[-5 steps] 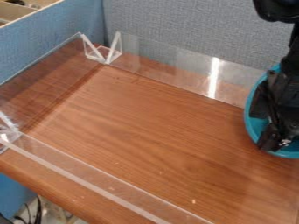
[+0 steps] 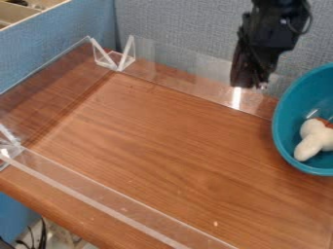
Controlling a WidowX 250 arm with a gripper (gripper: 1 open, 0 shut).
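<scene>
My black gripper (image 2: 244, 76) hangs high at the back right, above the clear rear rail and left of a teal bowl (image 2: 286, 136). Its fingers point down and look shut, with nothing visible between them, though they are blurred. Inside the bowl at the right edge lies a white rounded toy (image 2: 310, 141) with a bit of reddish orange behind it.
The wooden table (image 2: 150, 146) is bare in the middle. Clear plastic rails with white corner brackets (image 2: 115, 58) border it. Grey and blue padded walls stand behind and at left, with cables at the lower left.
My gripper has risen out of the bowl and moved up and to the left, uncovering the bowl and the white toy in it.
</scene>
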